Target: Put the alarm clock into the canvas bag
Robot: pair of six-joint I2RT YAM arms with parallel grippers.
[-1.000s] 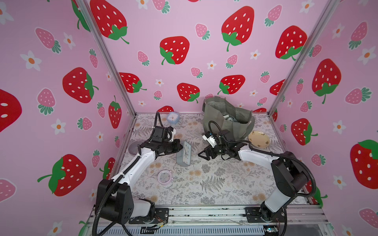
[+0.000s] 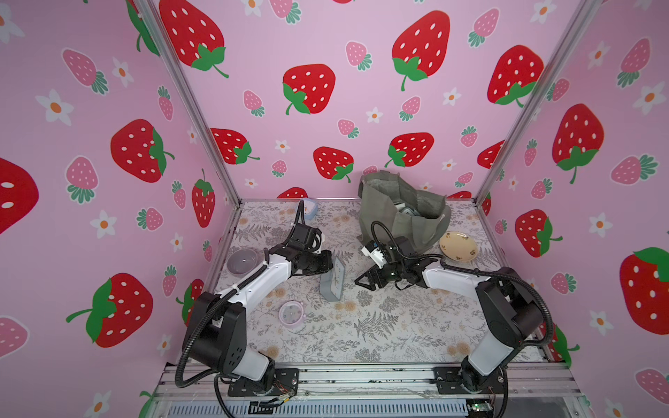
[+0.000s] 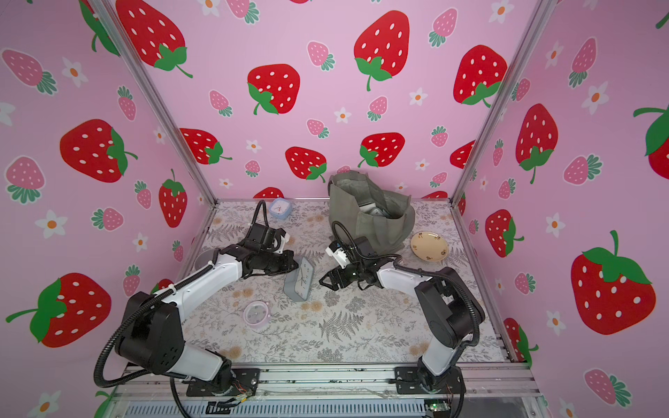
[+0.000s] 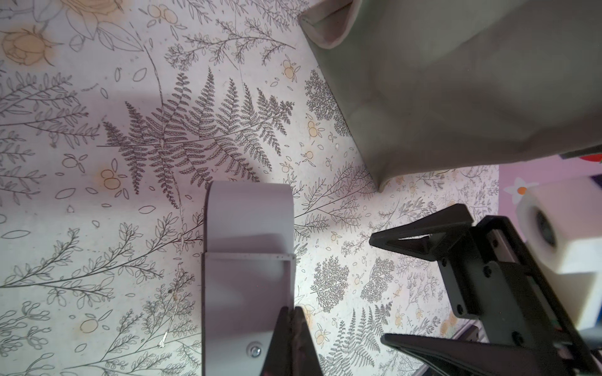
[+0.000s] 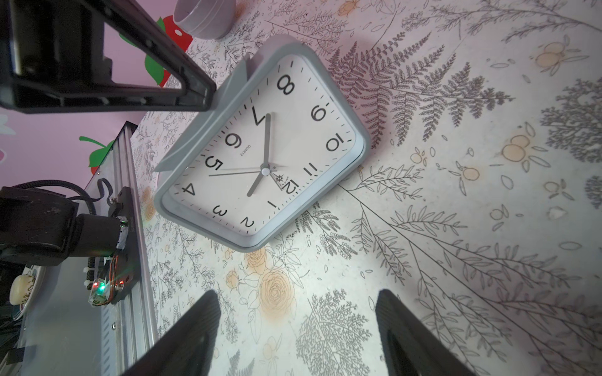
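Note:
A grey square alarm clock (image 2: 332,282) stands upright at the middle of the table; its white face (image 5: 294,138) faces my right gripper. My left gripper is shut at the top of the clock's grey back (image 4: 244,282), nothing clear between its fingers. My right gripper (image 2: 366,280) is open beside the clock, apart from it, with empty space between its fingertips. The grey-green canvas bag (image 3: 369,223) stands at the back right, its top open, with something pale inside.
A pink clock (image 3: 256,313) lies front left, a blue clock (image 3: 281,209) at the back. A grey bowl (image 2: 241,262) sits at the left, a yellow plate (image 2: 458,246) at the right. The front middle is clear.
My left gripper has moved right and toward the front; the grey clock has shifted the same way. My right gripper has moved slightly to the right and toward the front.

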